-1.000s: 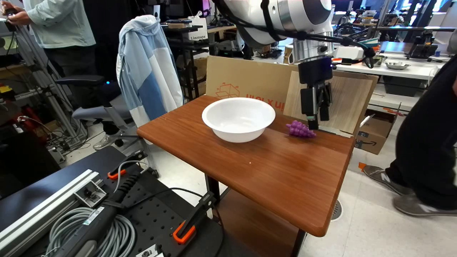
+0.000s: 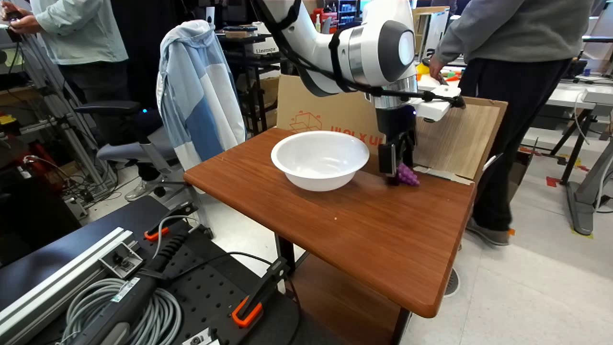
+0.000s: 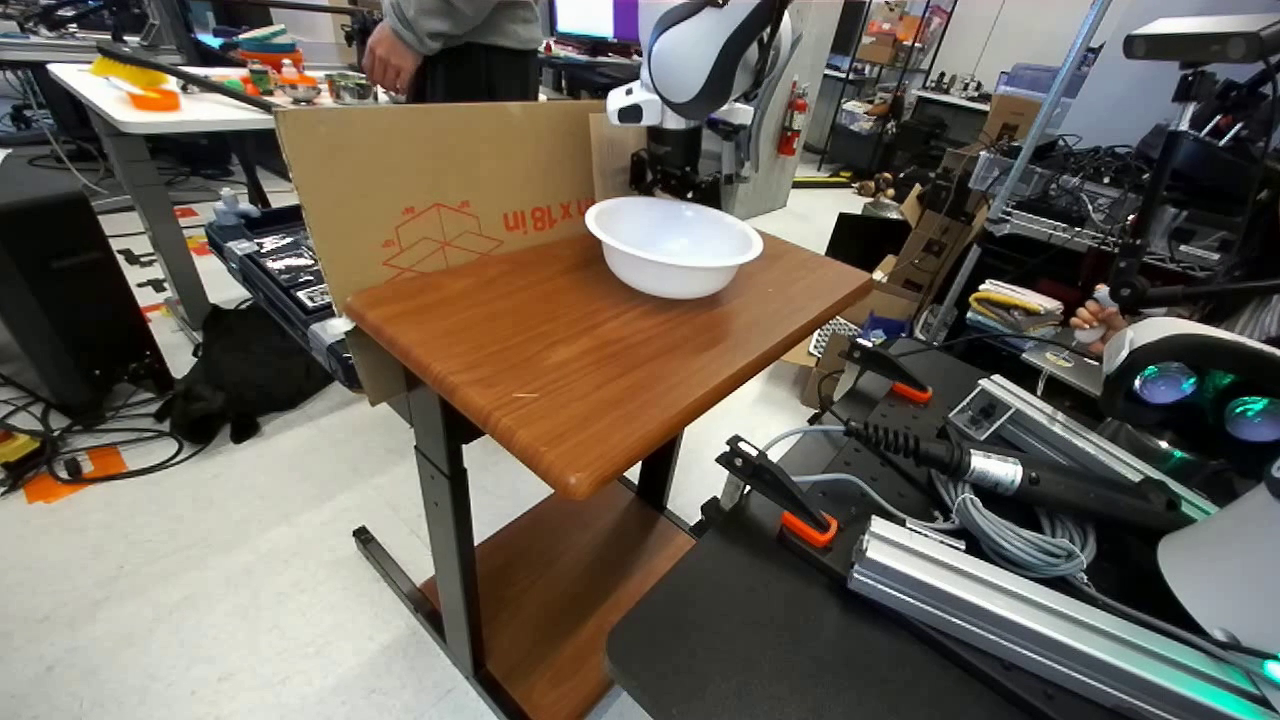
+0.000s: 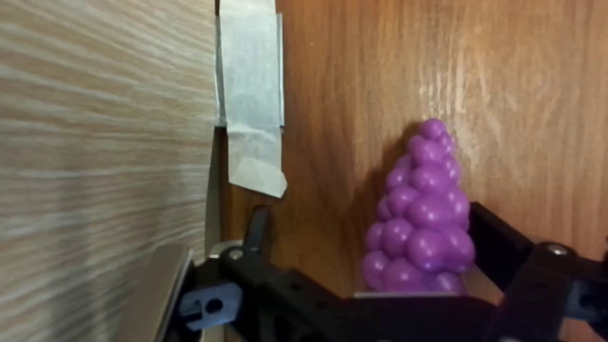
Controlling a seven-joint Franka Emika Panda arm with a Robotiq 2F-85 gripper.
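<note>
Purple grapes (image 4: 424, 216) lie on the wooden table (image 4: 336, 68) in the wrist view. My gripper stands open low over them, its fingers parted to either side. The grapes sit close to the right finger (image 4: 498, 251), while a wide gap separates them from the left finger (image 4: 259, 231). In exterior view 1 the gripper (image 2: 396, 172) is down at the tabletop, partly covering the grapes (image 2: 408, 175). A white bowl (image 2: 320, 164) stands empty on the table to the gripper's left there; in exterior view 2 the bowl (image 3: 674, 252) hides the grapes.
A cardboard wall (image 2: 322, 106) borders the table's back edge. A wood-patterned panel (image 4: 102, 142), taped at its foot with pale tape (image 4: 253, 102), rises close beside the left finger. The front of the tabletop (image 2: 368, 230) is clear. A person (image 2: 517, 86) stands behind the panel.
My arm has moved left and lower in exterior view 1, from above the grapes' right end down to the table over them. The person behind has moved closer to the panel. Bowl and grapes look unmoved.
</note>
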